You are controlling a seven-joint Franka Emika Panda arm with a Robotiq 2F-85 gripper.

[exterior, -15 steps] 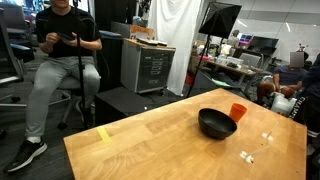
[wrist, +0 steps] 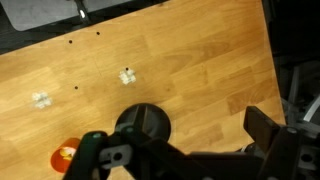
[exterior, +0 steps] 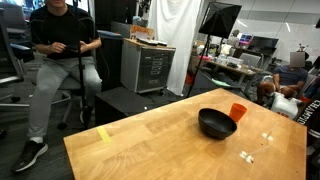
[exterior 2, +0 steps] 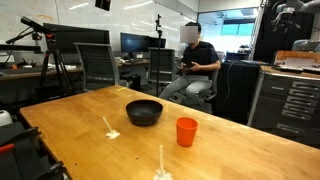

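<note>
A black bowl [exterior: 217, 123] rests on the wooden table, with an orange cup [exterior: 238, 112] standing close by. Exterior view 2 shows the bowl [exterior 2: 144, 112] and, apart from it, the upright cup [exterior 2: 186, 131]. Seen from above in the wrist view, the bowl [wrist: 150, 112] lies beneath my gripper, while the cup [wrist: 63, 156] is off to the lower left. My gripper is open, its fingers wide apart and high over the table, with nothing held between them. The near part of the bowl is partly hidden behind the gripper.
Two small white items, one [exterior 2: 111, 129] left of the bowl and another [exterior 2: 162, 168] near the front, are on the table. Bare tabletop [exterior: 145, 145] stretches beside the bowl. A person [exterior 2: 194, 65] sits beyond the table.
At the right edge of exterior view 1, the lettered arm link has shifted slightly. The bowl and cup have stayed put. The seated person at left has lowered their hands.
</note>
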